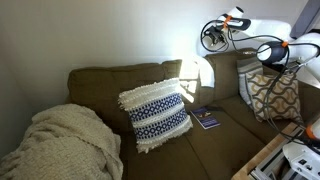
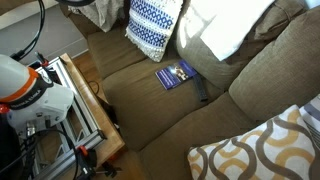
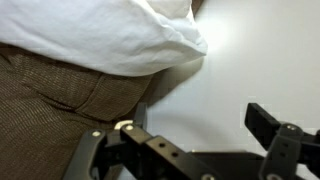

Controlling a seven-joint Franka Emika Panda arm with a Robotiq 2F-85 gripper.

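High near the wall, above the back of the brown couch (image 1: pixel 110 84), my gripper (image 1: pixel 213 40) hangs at the end of the raised arm. In the wrist view the gripper is open, its two dark fingers wide apart with only pale wall between them. A white cloth (image 3: pixel 110 35) lies draped over the couch back, beyond the fingers and not touching them. That same white cloth (image 1: pixel 197 76) hangs down the couch back in exterior view 1, below the gripper. Exterior view 2 shows the white cloth (image 2: pixel 222 25) but not the gripper's fingers.
On the seat lie a blue book (image 2: pixel 174 75) and a dark remote (image 2: pixel 201 88). A blue-white pillow (image 1: pixel 156 114) leans left of the cloth, a wavy-patterned cushion (image 1: pixel 276 92) right. A cream blanket (image 1: pixel 65 148) covers the left end. The wall (image 1: pixel 120 35) stands close behind.
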